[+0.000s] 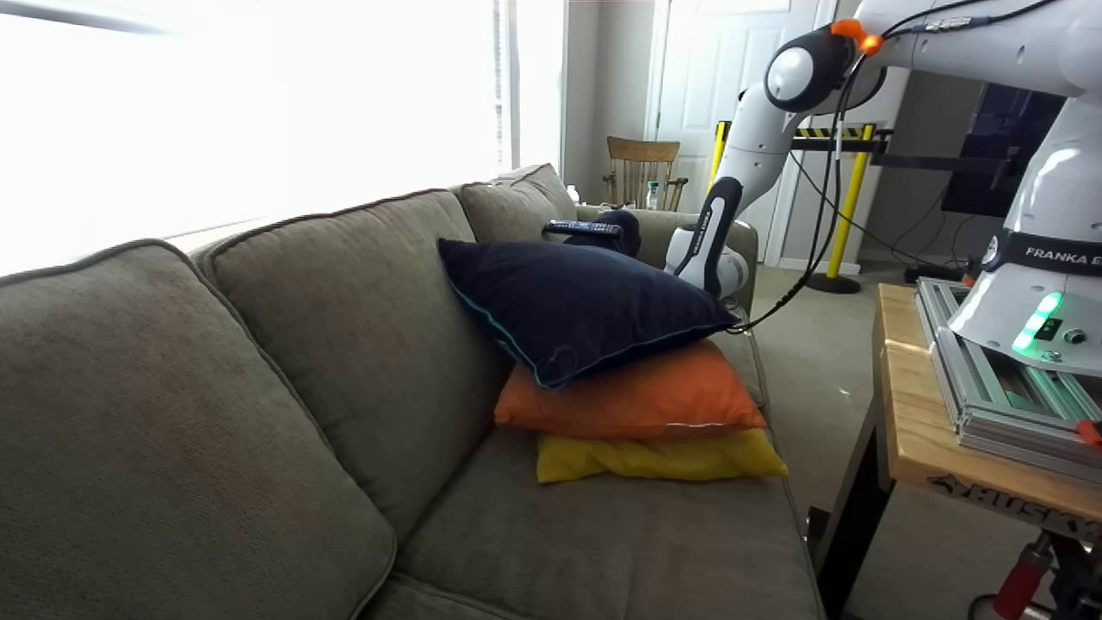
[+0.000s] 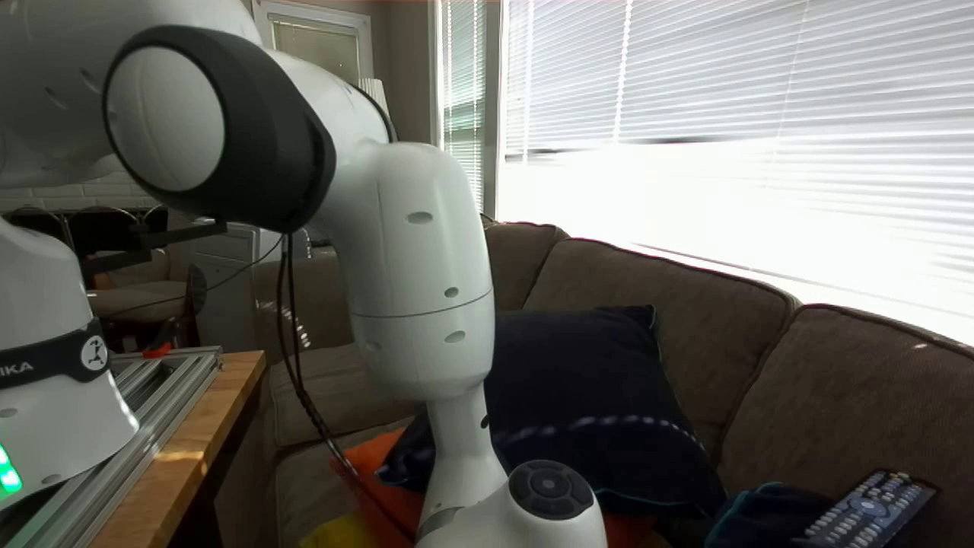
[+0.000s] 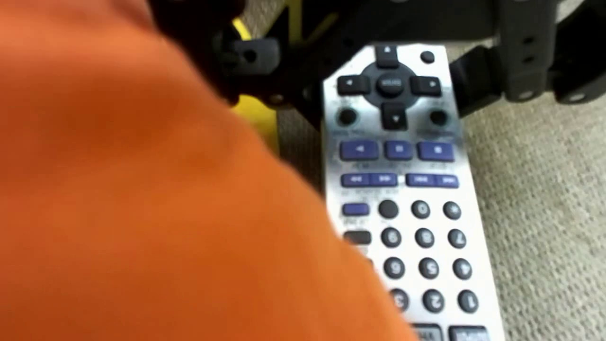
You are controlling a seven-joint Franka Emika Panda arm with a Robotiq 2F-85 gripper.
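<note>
A silver remote (image 3: 409, 193) with blue and dark grey buttons lies lengthwise in the wrist view. My gripper is shut on its upper part, with one dark finger against each long side. In both exterior views the gripper and this remote are hidden behind the pillows or the arm. The orange pillow (image 3: 170, 216) fills the left of the wrist view and covers the remote's lower left edge. A navy pillow (image 1: 589, 300) rests tilted on top of the orange one, above a yellow pillow (image 1: 661, 456).
Another remote (image 2: 872, 510) lies on a dark cushion (image 2: 767, 516) farther along the sofa. The sofa backrest (image 1: 320, 331) bounds one side, the wooden robot table (image 1: 930, 434) the other. The near sofa seat (image 1: 620, 537) is bare.
</note>
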